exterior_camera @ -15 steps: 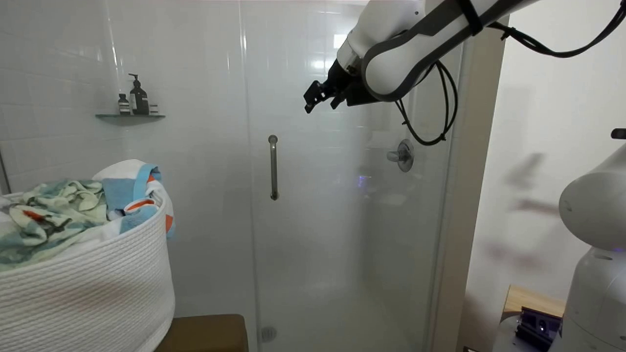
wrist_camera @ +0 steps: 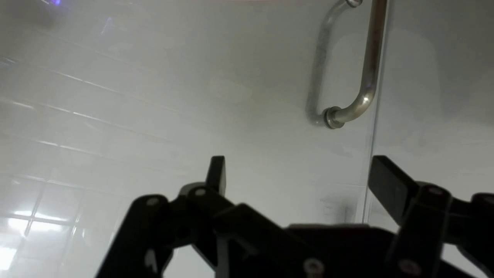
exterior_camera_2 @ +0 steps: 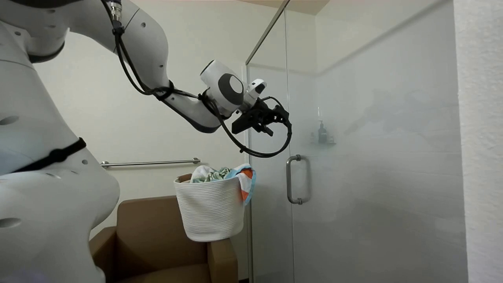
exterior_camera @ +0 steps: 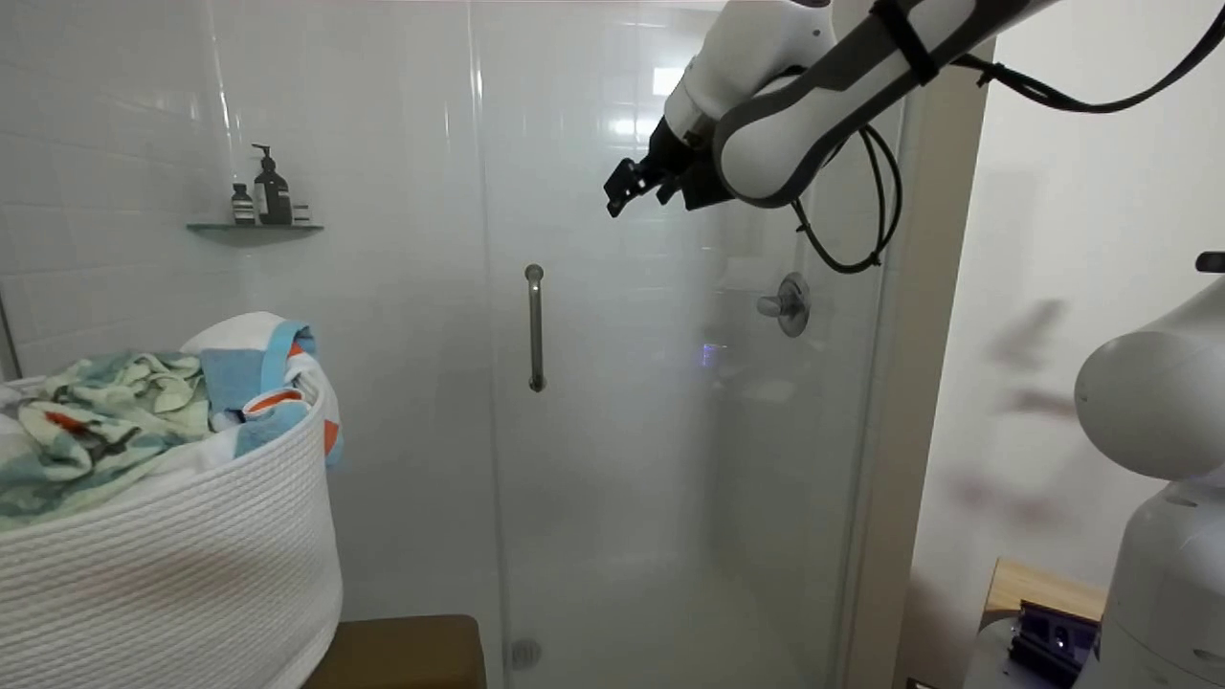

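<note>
My gripper stands open, its two dark fingers wide apart with nothing between them. In exterior view 1 the gripper [exterior_camera: 643, 197] is high up, above and to the right of the metal door handle [exterior_camera: 536, 328]. The handle [wrist_camera: 370, 65] shows at the top right of the wrist view, beyond the fingertips and apart from them. It is fixed upright on the glass shower door [exterior_camera: 666, 459], near the seam with the neighbouring glass panel. From exterior view 2, the handle [exterior_camera_2: 293, 181] lies below the gripper [exterior_camera_2: 271, 125]; the door looks shut.
A white woven basket [exterior_camera: 172, 563] full of towels [exterior_camera: 115, 413] stands at the left, on the arm of a brown chair [exterior_camera_2: 160, 231]. Bottles [exterior_camera: 272, 189] sit on a corner shelf [exterior_camera: 255, 228] behind the glass. A towel bar [exterior_camera_2: 151, 163] runs along the wall.
In exterior view 1 my gripper has shifted slightly right, and the arm with its hanging cable has moved a little. The door, handle and basket have not moved.
</note>
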